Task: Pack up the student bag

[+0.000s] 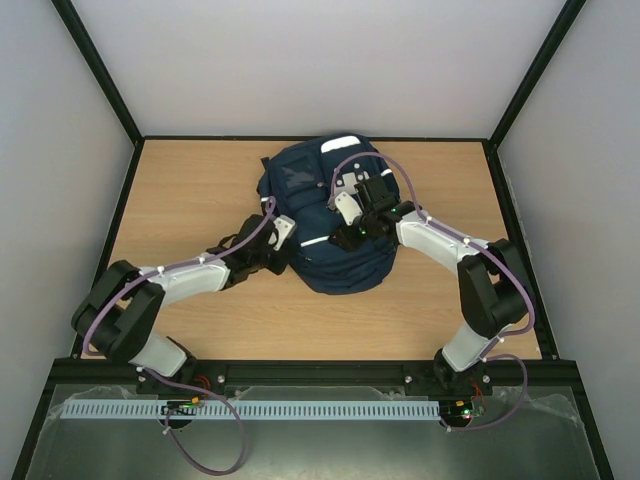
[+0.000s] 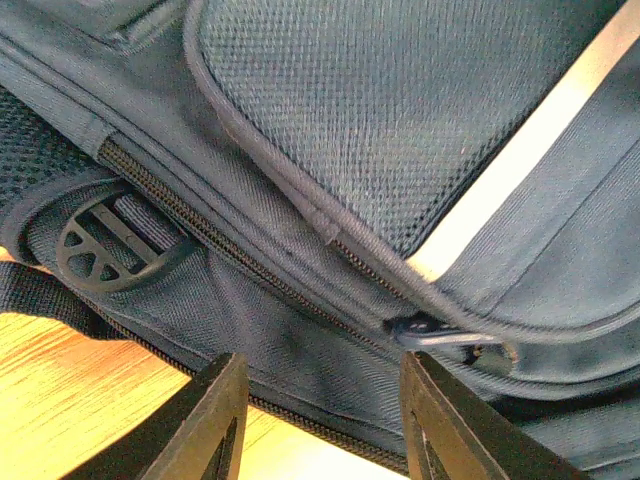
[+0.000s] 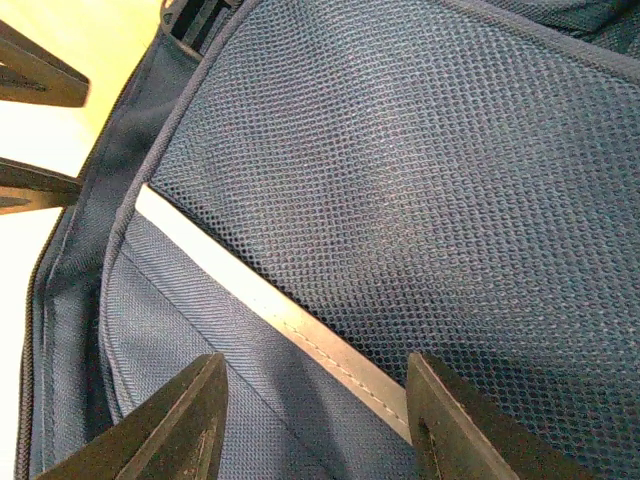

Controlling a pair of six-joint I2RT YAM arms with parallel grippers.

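A navy backpack (image 1: 325, 265) lies flat on the table, its zipped front and pale reflective strip facing up. Over its left edge hovers my left gripper (image 1: 280, 262), open. In the left wrist view the open fingers (image 2: 215, 420) straddle the bag's side zipper, with a zipper pull (image 2: 450, 345) just beyond them and a black strap buckle (image 2: 120, 245) to the left; nothing is between them. My right gripper (image 1: 340, 238) is above the bag's middle. It stands open over the strip (image 3: 270, 305) with nothing between its fingers, and the left gripper's fingers (image 3: 40, 185) show at the upper left there.
Bare table (image 1: 190, 190) lies to the left of the bag, and more along the front and right. The bag's top end reaches the table's back edge. No loose items show on the table.
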